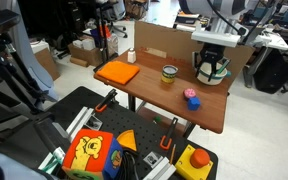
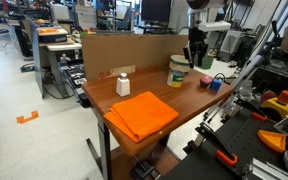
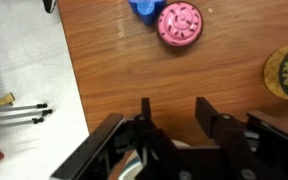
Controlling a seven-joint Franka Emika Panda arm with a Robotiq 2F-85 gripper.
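Observation:
My gripper points down over the wooden table, its two dark fingertips apart with bare wood showing between them. A white container (image 1: pixel 217 73) with some green on it stands at the table's back right, under and behind the gripper in exterior view 1. In the wrist view a white rounded rim (image 3: pixel 134 168) shows below the fingers, mostly hidden by them; whether they touch it I cannot tell. A pink round object (image 3: pixel 180 23) lies clear of the gripper, beside a blue object (image 3: pixel 146 8).
A yellow-labelled can (image 1: pixel 169 74) stands left of the pink object. An orange cloth (image 2: pixel 141 117) and a white bottle (image 2: pixel 123 86) occupy the table's other end. Brown boards (image 1: pixel 169 41) border the back. The table's middle is mostly clear.

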